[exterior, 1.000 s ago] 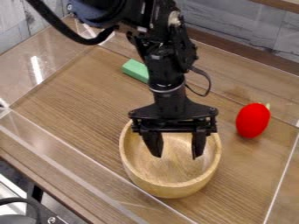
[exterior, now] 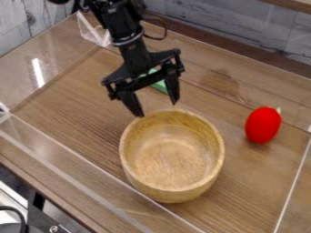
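Observation:
My black gripper (exterior: 142,91) is raised above and behind a pale wooden bowl (exterior: 170,177), its fingers apart. A green object (exterior: 159,78) is behind the gripper, partly hidden by it; whether the fingers touch it cannot be told. A red oval object (exterior: 263,125) lies on the wooden table (exterior: 61,118), right of the bowl.
The table's left part is clear. A raised wooden edge (exterior: 243,14) runs along the back, and pale edges border the table at the left.
My gripper has moved up and back, out of the bowl, toward the green object. The bowl has shifted slightly left; the red object stays in place.

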